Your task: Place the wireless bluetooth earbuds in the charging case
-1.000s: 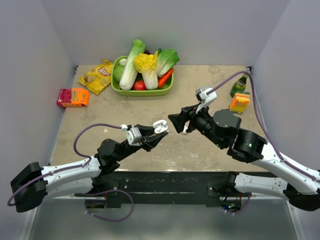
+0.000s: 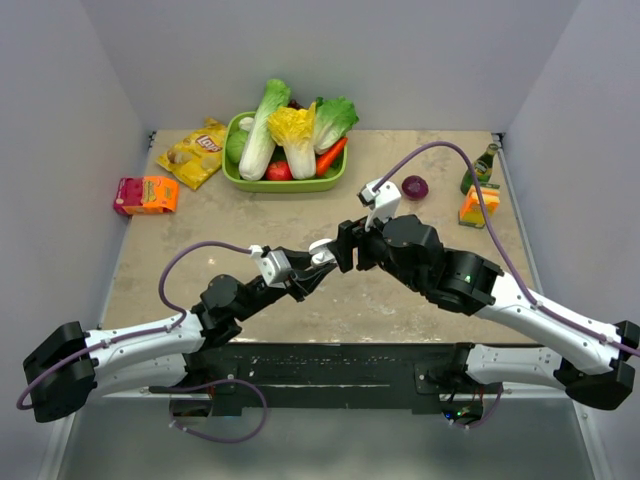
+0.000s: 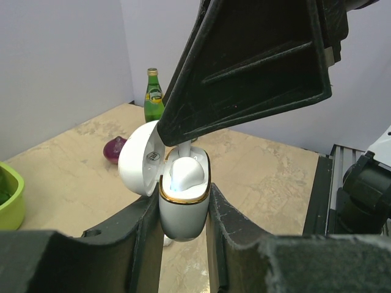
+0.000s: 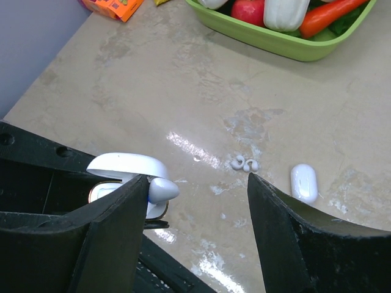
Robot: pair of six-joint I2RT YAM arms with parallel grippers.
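My left gripper (image 2: 314, 266) is shut on the open white charging case (image 3: 183, 217), lid raised, held upright in the left wrist view. My right gripper (image 2: 354, 243) is open right at the case, a black finger (image 3: 244, 73) over it. A white earbud (image 4: 162, 190) is at the case beside that finger; whether it is seated is hard to tell. On the table lie small white earbud-like pieces (image 4: 244, 163) and a white rounded object (image 4: 303, 182).
A green basket of vegetables (image 2: 250, 180) stands at the back. Chips (image 2: 190, 150), snack boxes (image 2: 145, 196), an onion (image 2: 414, 187), a bottle (image 2: 480, 170) and a carton (image 2: 478, 208) line the sides. The table's middle front is mostly clear.
Since a second ago my right gripper has moved left to meet the case in my left gripper.
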